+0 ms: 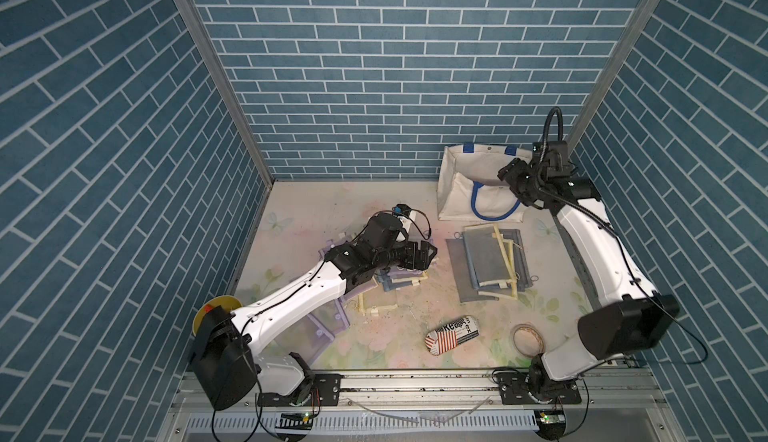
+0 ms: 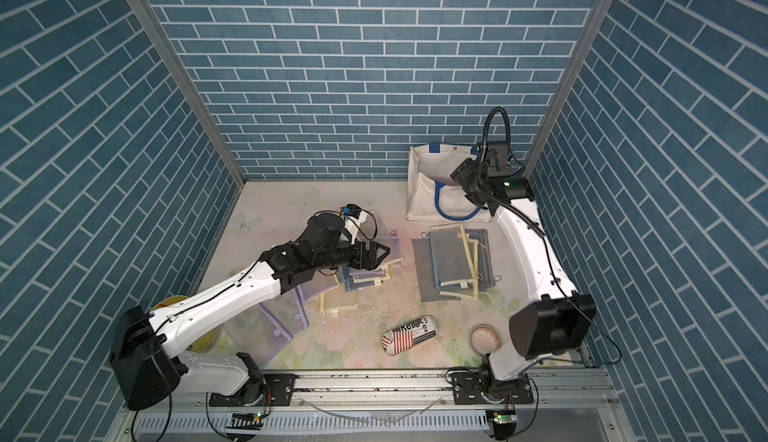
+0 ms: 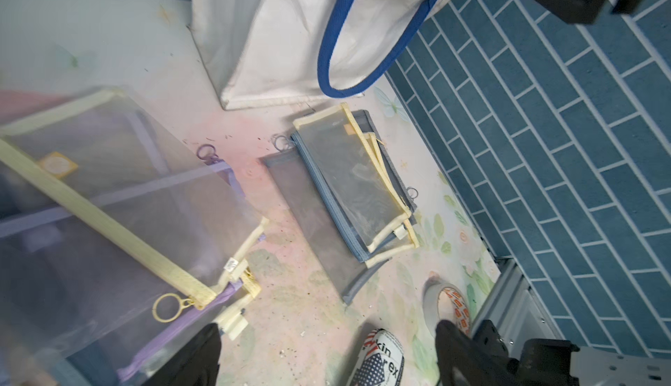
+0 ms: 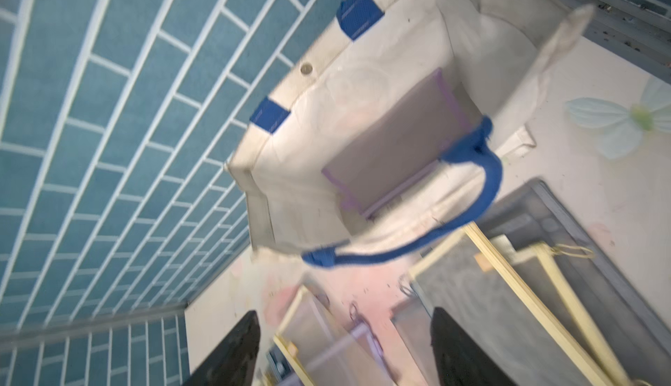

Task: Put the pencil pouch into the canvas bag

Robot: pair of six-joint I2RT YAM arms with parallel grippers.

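Note:
The white canvas bag (image 1: 456,200) with blue handles stands open against the back wall at the right. Inside it, in the right wrist view, lies a grey mesh pouch (image 4: 402,145) with purple edging. My right gripper is open and empty, near the bag's mouth at its right side. Other mesh pouches lie on the table: a grey stack (image 1: 486,254) with yellow trim in front of the bag, and a purple and yellow pile (image 3: 125,197) at the left. Above that pile my left gripper stands open, holding nothing.
A printed pencil case (image 1: 452,335) lies near the table's front edge, with a roll of tape (image 1: 528,339) to its right. A yellow bowl (image 2: 200,338) sits at the far left, partly behind the left arm. The table's back left is clear.

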